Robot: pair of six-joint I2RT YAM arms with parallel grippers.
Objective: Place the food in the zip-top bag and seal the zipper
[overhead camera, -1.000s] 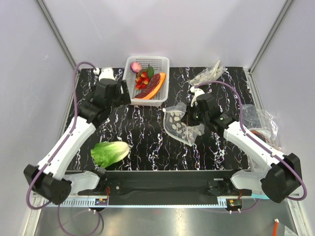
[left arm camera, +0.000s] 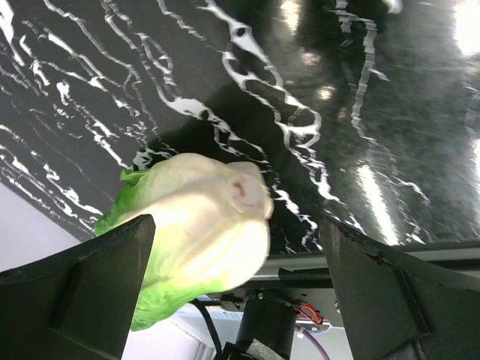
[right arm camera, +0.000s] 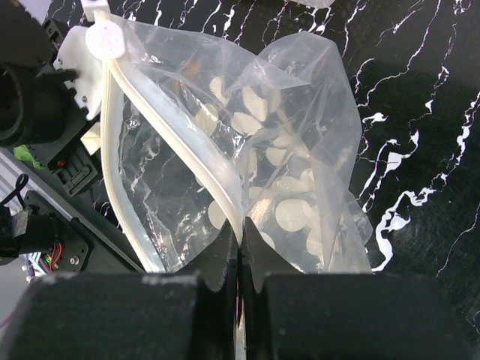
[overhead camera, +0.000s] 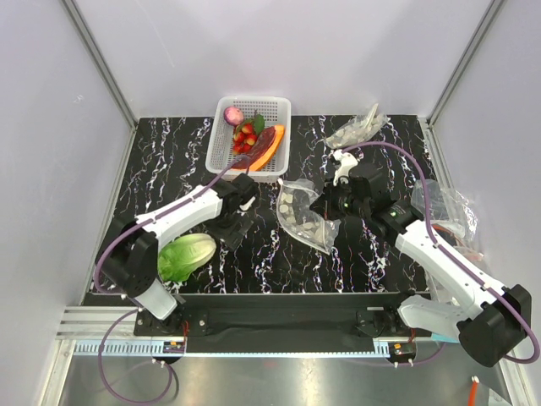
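Note:
A pale green lettuce head (overhead camera: 186,256) lies at the table's front left, its cut stem end pointing right. Open and empty, my left gripper (overhead camera: 232,240) is low by that stem end; in the left wrist view the lettuce (left arm camera: 199,217) shows between and beyond the spread fingers. The clear zip bag (overhead camera: 302,222), holding several pale round slices, lies mid-table. In the right wrist view my right gripper is shut on the bag's rim, where the white zipper strip (right arm camera: 174,142) runs into the fingertips. The bag's mouth gapes toward the left, with a round white slider (right arm camera: 105,39) at its far end.
A white basket (overhead camera: 217,161) with a red onion, strawberries and a long orange-and-dark-red item stands at the back. Another filled bag (overhead camera: 355,129) lies back right, and more bags (overhead camera: 448,216) lie along the right edge. Bare table separates lettuce and open bag.
My left gripper has swung from beside the basket toward the front, down to the lettuce. The lettuce sits slightly farther back than a second ago. The right arm and bag have shifted only slightly.

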